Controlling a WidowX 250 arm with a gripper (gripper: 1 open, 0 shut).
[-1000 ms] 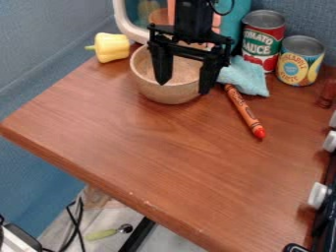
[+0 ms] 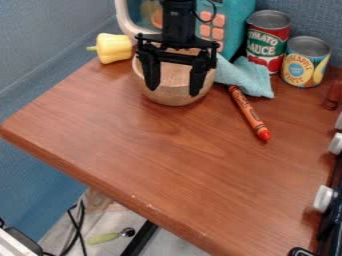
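Observation:
The black gripper point(image 2: 175, 70) hangs over a light wooden bowl point(image 2: 174, 92) at the back middle of the table, its two fingers apart and reaching down at the bowl. Whether anything is between them I cannot tell. A red crayon point(image 2: 250, 114) lies right of the bowl beside a light blue cloth point(image 2: 249, 78). A yellow object point(image 2: 112, 47) sits at the back left.
Two cans, a red one point(image 2: 267, 40) and a yellow one point(image 2: 305, 62), stand at the back right behind the cloth. A teal container point(image 2: 234, 20) is at the back. The table's front and left point(image 2: 147, 150) are clear.
The gripper has shifted slightly left from where it was a second ago, still over the bowl. The other objects look unmoved.

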